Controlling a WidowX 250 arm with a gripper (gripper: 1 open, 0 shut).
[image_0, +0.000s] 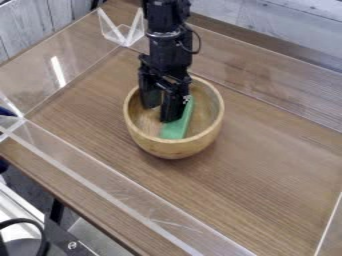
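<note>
A wooden bowl (194, 148) stands on the wooden table, with a green object (175, 127) lying inside toward its right. My black gripper (163, 100) reaches down from the top into the bowl's left-back part, left of and above the green object. Its fingers are dark and overlap, so what lies between them is hard to see.
Bare table (267, 190) surrounds the bowl on the right and front. A clear plastic piece (122, 28) is at the upper left. Dark cables lie off the table at the lower left.
</note>
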